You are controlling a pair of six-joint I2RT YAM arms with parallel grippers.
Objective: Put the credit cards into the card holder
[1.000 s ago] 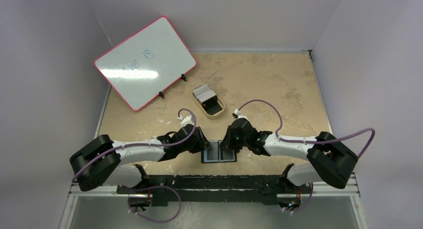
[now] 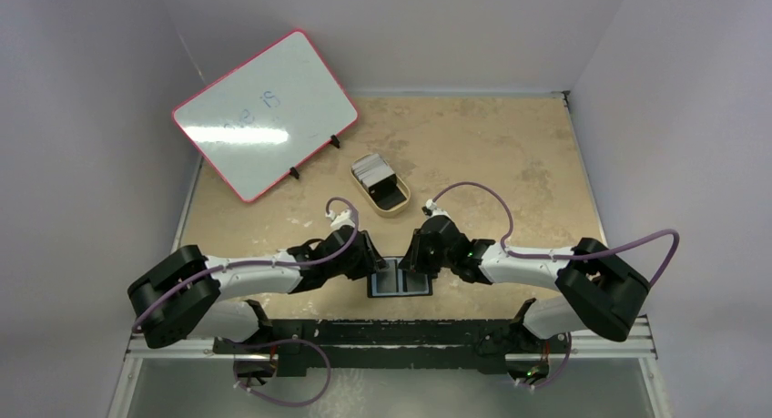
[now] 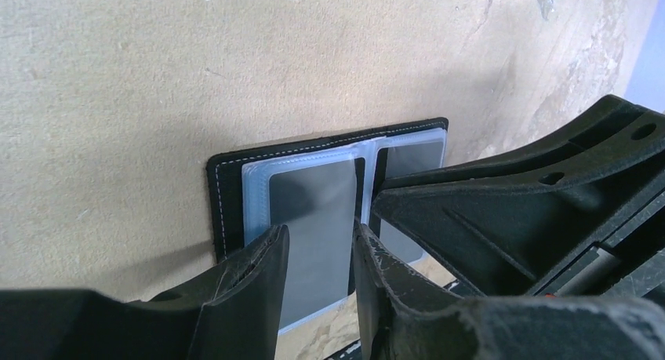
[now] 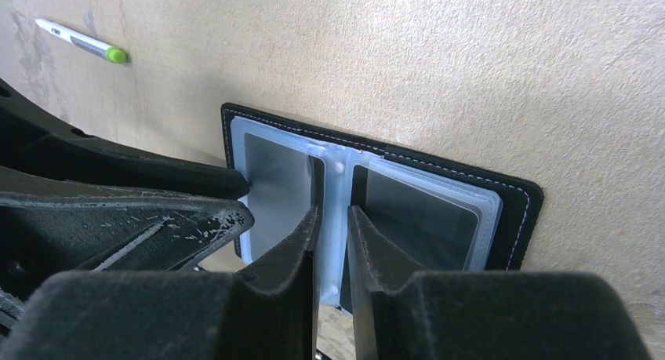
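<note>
The black card holder with clear sleeves point(image 2: 386, 287) lies flat at the front middle, both grippers low over it. In the left wrist view my left gripper is part open over the left sleeve point(image 3: 310, 211), nothing visibly held between its fingers. In the right wrist view my right gripper has a narrow gap between its fingers at the middle strip of the holder, beside the right sleeve point(image 4: 416, 219); whether they pinch anything is unclear. A tan tray point(image 2: 406, 198) of grey-white cards point(image 2: 370, 170) sits behind.
A whiteboard point(image 2: 255, 99) occupies the back left. A pen point(image 4: 82, 41) lies on the table in the right wrist view. The back right of the tabletop point(image 2: 510, 145) is clear.
Both grippers have shifted very slightly over the holder; the tray and holder look unchanged.
</note>
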